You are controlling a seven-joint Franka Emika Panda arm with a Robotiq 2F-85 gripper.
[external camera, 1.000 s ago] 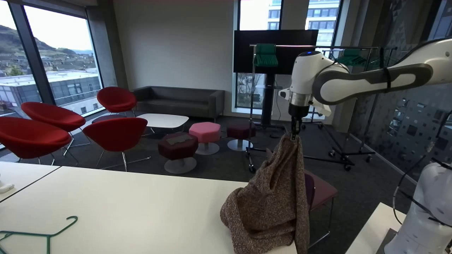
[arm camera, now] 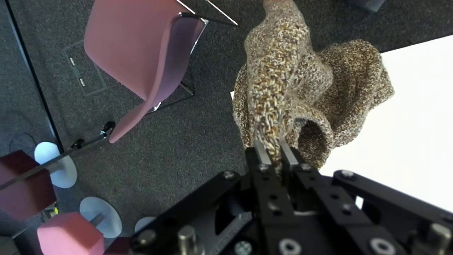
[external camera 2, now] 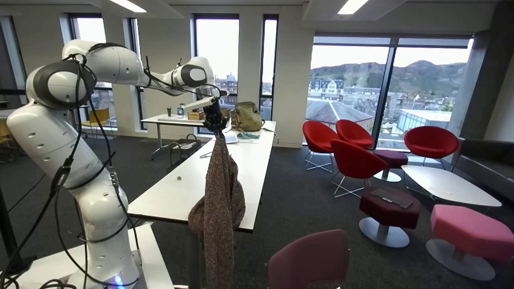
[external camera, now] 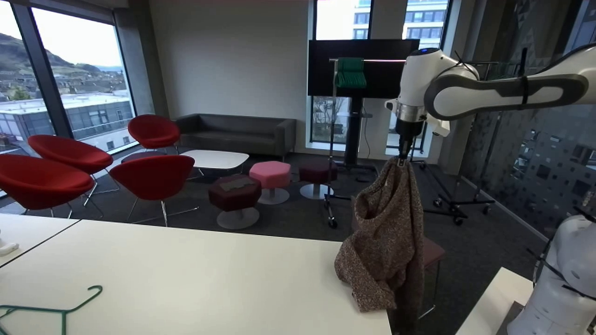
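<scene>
A brown speckled knit garment [external camera: 385, 240] hangs from my gripper [external camera: 402, 161], which is shut on its upper edge. In exterior view 2 the garment [external camera 2: 219, 207] drapes down past the end of the white table, part of it falling below the tabletop. From the wrist view, a thick fold of the knit [arm camera: 276, 85] runs between the fingers, and an open hole in the cloth shows just beside them. Some of its lower part overlaps the table's corner; whether it rests on the surface is hard to tell.
A green hanger [external camera: 61, 310] lies on the white table [external camera: 195, 273], whose middle is clear. Beyond the table end stands a mauve chair [external camera 2: 308, 260], close to the garment. Behind are a rail with green hangers [external camera: 350, 72] and several stools.
My gripper has risen and moved right in exterior view 1, carrying the garment with it. The cloth hangs higher and narrower, covering less of the table.
</scene>
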